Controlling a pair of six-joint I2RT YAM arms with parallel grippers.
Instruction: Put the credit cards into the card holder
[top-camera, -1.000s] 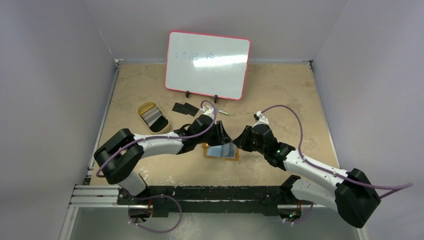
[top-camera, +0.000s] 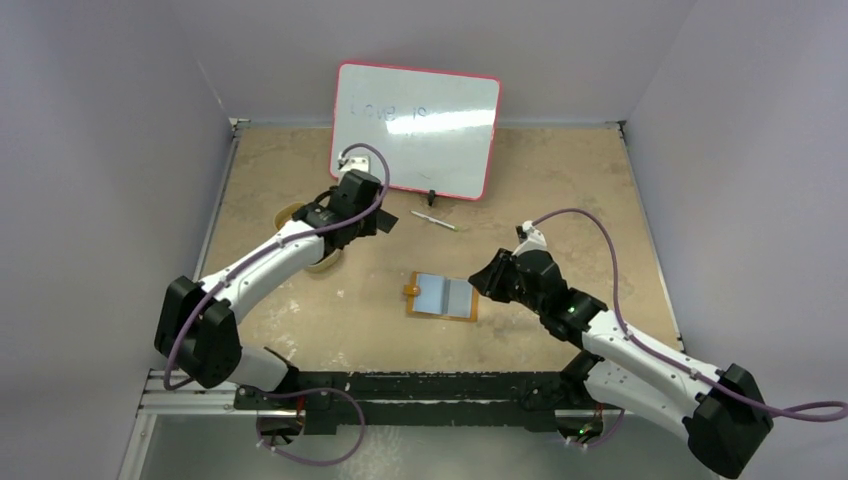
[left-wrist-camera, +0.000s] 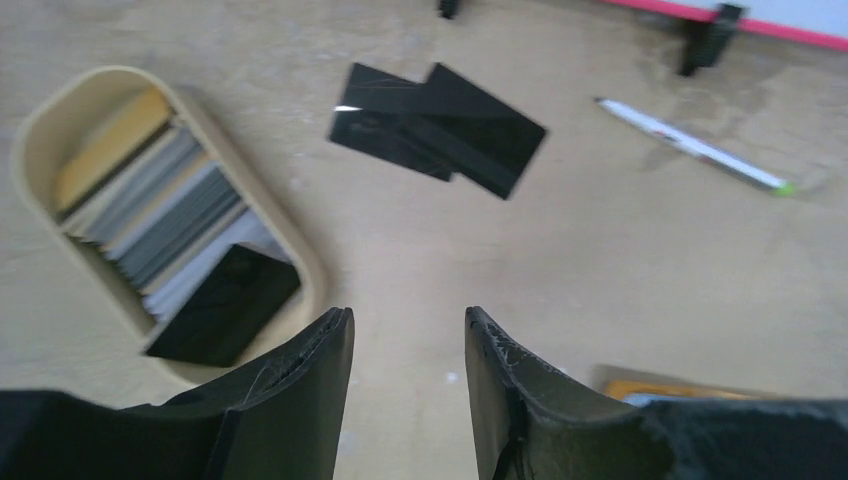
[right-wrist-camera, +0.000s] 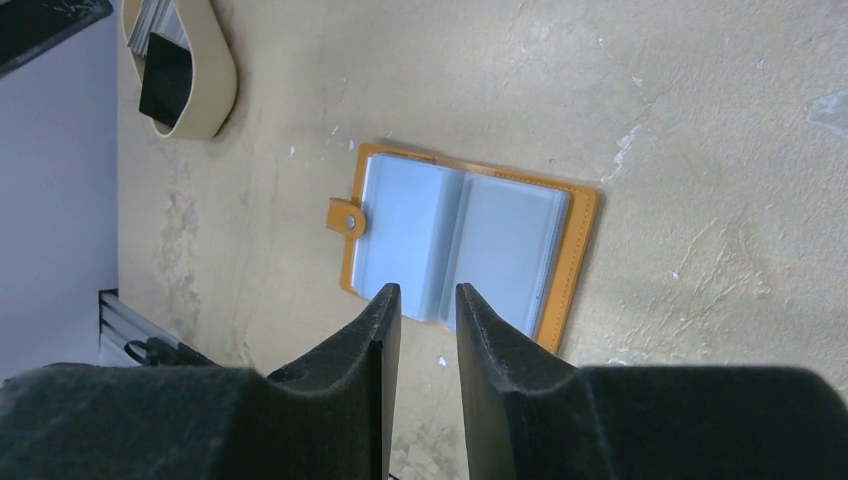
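Observation:
Two overlapping black cards (left-wrist-camera: 478, 130) lie flat on the table in the left wrist view. More cards are packed in the cream oval box (left-wrist-camera: 285, 235), where a black card (left-wrist-camera: 228, 305) leans at the near end. My left gripper stands part open above bare table, right of that box, nothing between its fingers. The card holder (right-wrist-camera: 572, 262) lies spread open, orange-edged with pale sleeves, its strap (right-wrist-camera: 346, 217) on the left. Over its right edge hovers my right gripper, part open and empty. Whether any card sits inside the sleeves is hard to tell.
A capped pen (left-wrist-camera: 700, 150) lies to the right of the loose cards. Behind stands a whiteboard (top-camera: 415, 130) on black clip feet (top-camera: 431, 198). The right half of the table is bare.
My left arm has swung from above the card holder to the back left, now covering most of the box and loose cards from above. The right gripper drew slightly right.

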